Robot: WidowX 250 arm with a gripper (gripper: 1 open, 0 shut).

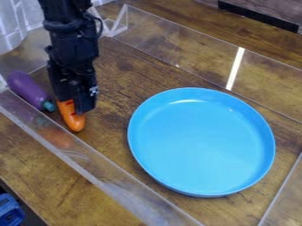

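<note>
The black robot gripper (73,88) hangs over the left side of the wooden table, low above an orange carrot (73,120). The carrot lies just beneath it, its upper end partly hidden by the gripper. A purple eggplant (28,88) lies to the left of the carrot, with a small green piece near its lower end. Whether the fingers are open or shut, or touch the carrot, I cannot tell.
A large blue plate (200,139) takes up the right middle of the table. Clear plastic walls edge the area, and a blue object (7,212) sits at the lower left. The back of the table is clear.
</note>
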